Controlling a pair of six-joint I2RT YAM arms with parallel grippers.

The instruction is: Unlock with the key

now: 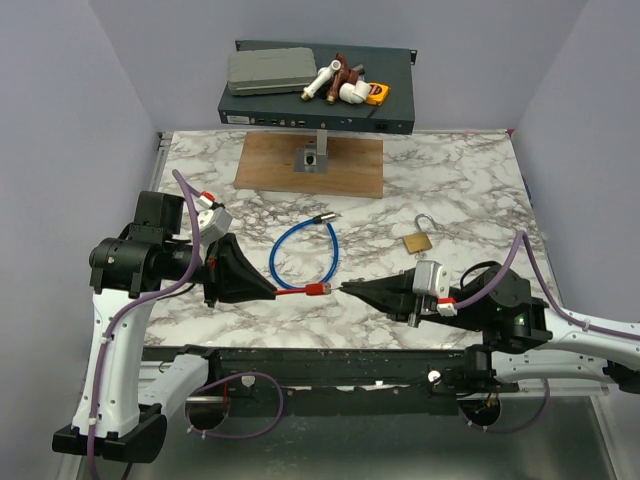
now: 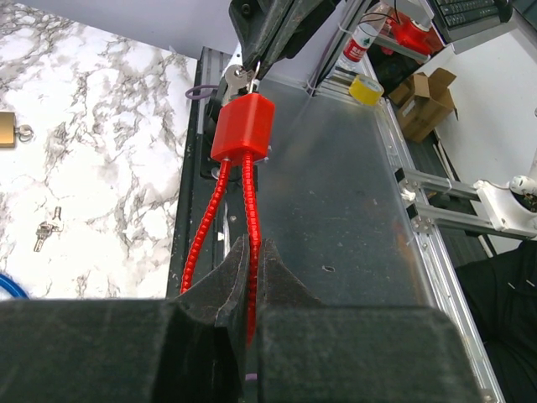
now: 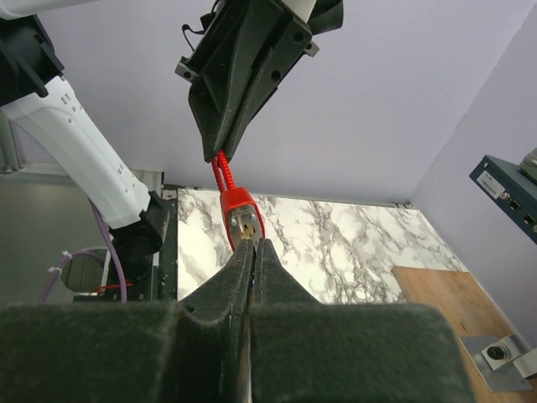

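Note:
In the top view my left gripper point(image 1: 277, 292) is shut on the cable of a red cable lock point(image 1: 317, 289), which is held in the air. Its red body point(image 2: 243, 128) and two cable strands show in the left wrist view. The metal end with the keyhole point(image 3: 245, 223) faces my right gripper. My right gripper is shut on a small silver key point(image 2: 237, 80), whose head shows at the fingertips. The key's tip is right at the lock's end; whether it is inside the keyhole I cannot tell.
On the marble table lie a blue cable lock point(image 1: 273, 255), a brass padlock point(image 1: 417, 243) with its shackle open, and small loose keys point(image 2: 48, 228). A wooden board point(image 1: 260, 165) with a metal latch stands at the back.

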